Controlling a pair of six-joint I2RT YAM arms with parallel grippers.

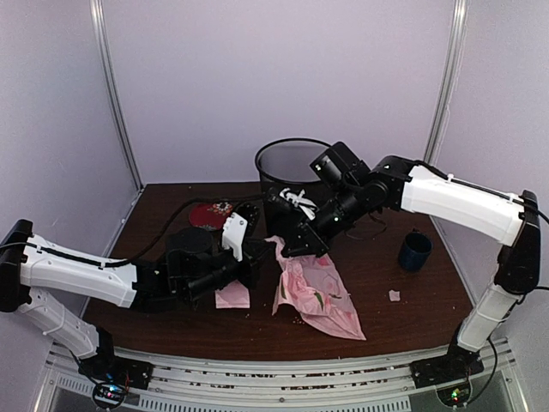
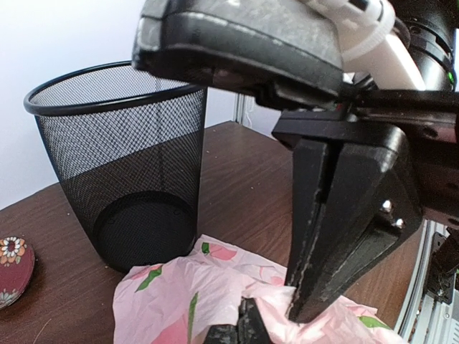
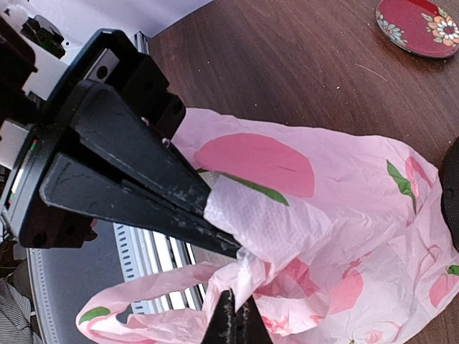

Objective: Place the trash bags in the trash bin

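The pink patterned trash bag (image 1: 317, 296) hangs crumpled onto the front middle of the table, below where both arms meet. My left gripper (image 1: 264, 248) is shut; in the right wrist view the bag's film (image 3: 269, 222) bunches and folds over its fingertips. Close beside it is my right gripper (image 1: 289, 251), also shut. Film lies against the right tips (image 3: 233, 304), and none shows clearly between them. Behind the bag stands the black mesh trash bin (image 2: 136, 143), upright, its visible inside empty. A flat pink piece (image 1: 232, 295) lies partly hidden beneath the left arm.
A red floral plate (image 1: 208, 215) sits at the back left. To the right stand a dark blue cup (image 1: 414, 251) and a small pink scrap (image 1: 395, 296). The two grippers nearly touch. Bare table shows at front left and front right.
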